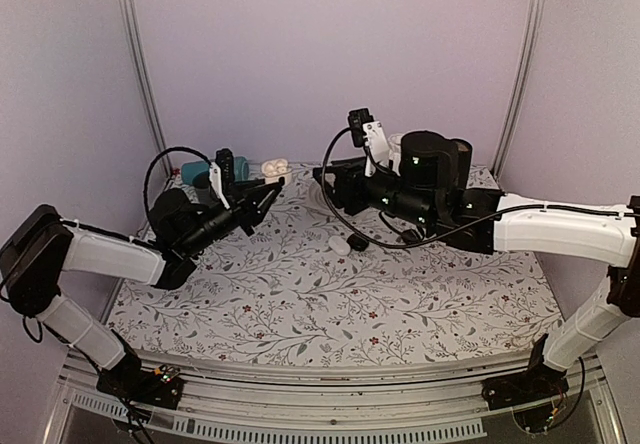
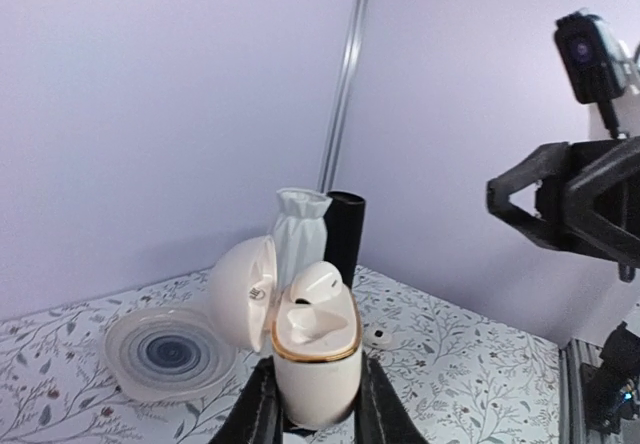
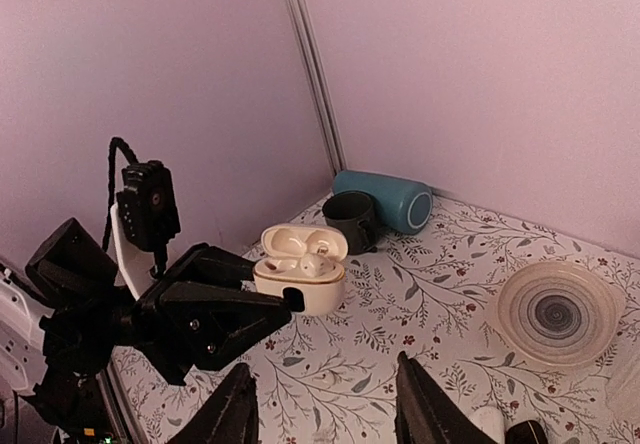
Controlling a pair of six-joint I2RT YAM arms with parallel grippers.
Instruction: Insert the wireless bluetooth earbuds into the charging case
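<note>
The white charging case [image 2: 317, 379] has its lid [image 2: 243, 289] raised, and my left gripper [image 1: 264, 206] is shut on its body, above the table. A white earbud [image 3: 315, 265] shows inside the case, its rounded top above the rim; whether a second one sits beside it I cannot tell. To the right of the case and apart from it, my right gripper is open. Between its fingers nothing shows in the right wrist view.
A clear round dish [image 3: 557, 314] lies on the patterned table. Small white [image 1: 340, 245] and black [image 1: 358, 243] objects lie mid-table. A teal cylinder [image 3: 392, 199] lies on its side and a dark mug [image 3: 350, 219] stands back left; a white vase [image 2: 300, 229] and black cylinder [image 2: 345, 232] stand back right. The front table is clear.
</note>
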